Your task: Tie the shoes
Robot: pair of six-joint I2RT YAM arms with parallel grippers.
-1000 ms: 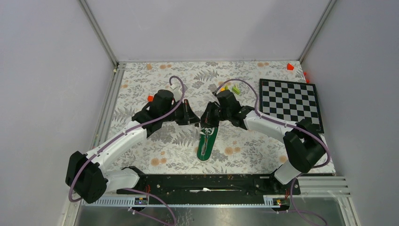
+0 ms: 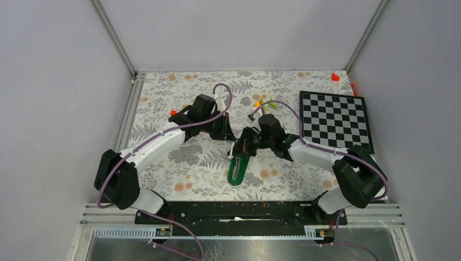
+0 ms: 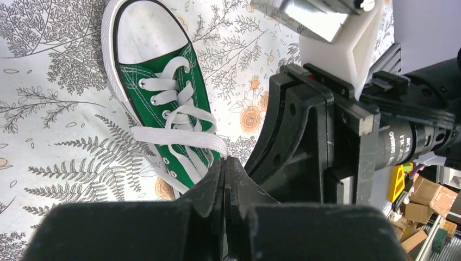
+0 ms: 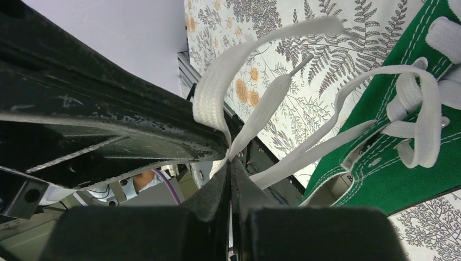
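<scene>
A green canvas sneaker (image 2: 239, 171) with white toe lies in the middle of the table, its laces loosely looped over it, as the left wrist view shows. My left gripper is shut above the shoe, a white lace (image 3: 179, 137) pinched at its fingertips. Just beside it, my right gripper is also shut, with white lace (image 4: 263, 111) at its tips, the strands rising and trailing from there. In the top view the two grippers nearly meet over the shoe and partly hide it.
A checkerboard (image 2: 334, 117) fills the right of the table. Small red pieces (image 2: 335, 77) and yellow-green items (image 2: 272, 104) lie toward the back. The table's left part is mostly clear.
My left gripper has moved right and up toward the back of the table. The right gripper has moved slightly toward the front, over the shoe.
</scene>
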